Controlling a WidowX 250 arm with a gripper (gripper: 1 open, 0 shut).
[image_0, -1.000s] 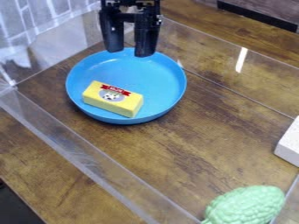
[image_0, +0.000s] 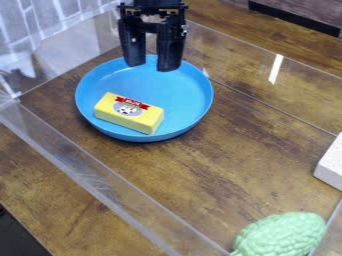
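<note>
A dark gripper (image_0: 151, 45) hangs over the back of a blue plate (image_0: 187, 110), its two fingers spread apart with no object visible between them. On the plate's front left lies a yellow butter box (image_0: 128, 113) with a red label, below and apart from the fingers.
A green brain-like object (image_0: 279, 236) sits at the lower right, and a white block (image_0: 329, 160) at the right edge. Clear plastic walls run along the left and back. The wooden surface (image_0: 227, 170) right of the plate is clear.
The gripper has shifted very slightly over the plate; the box, plate and other objects look unmoved.
</note>
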